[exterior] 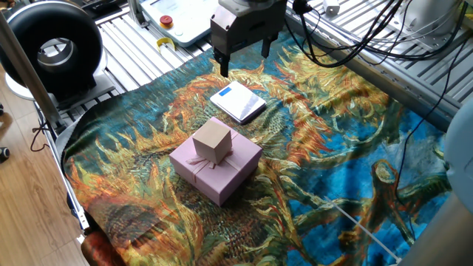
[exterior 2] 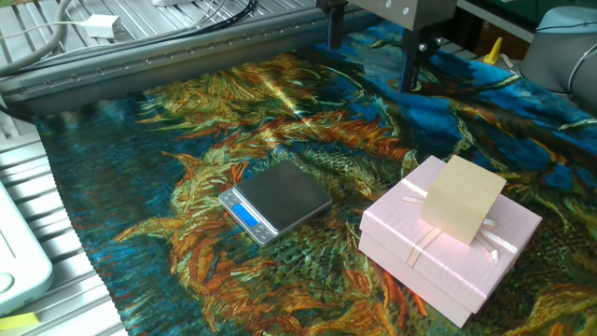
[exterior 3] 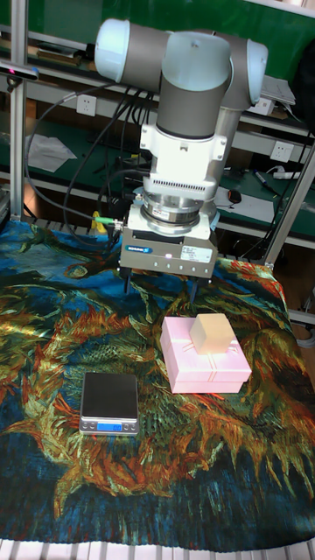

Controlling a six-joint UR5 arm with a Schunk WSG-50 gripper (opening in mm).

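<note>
A plain wooden cube (exterior: 212,142) rests on the lid of a pink gift box (exterior: 220,183) tied with ribbon. Near the box lies a small digital scale (exterior 2: 282,194) with a dark weighing plate and a lit blue display; its plate (exterior 3: 109,395) is bare. My gripper (exterior 3: 160,288) hangs above the cloth with its two dark fingers (exterior 2: 409,75) spread wide and nothing between them. In the third exterior view it appears behind the scale and box, touching neither.
A patterned sunflower cloth (exterior: 133,170) covers the table. A black ring-shaped object (exterior: 81,48) stands at one corner, near a panel with a red button (exterior: 166,21). Dark cables (exterior: 355,59) hang by the arm. Cloth around the box and scale is clear.
</note>
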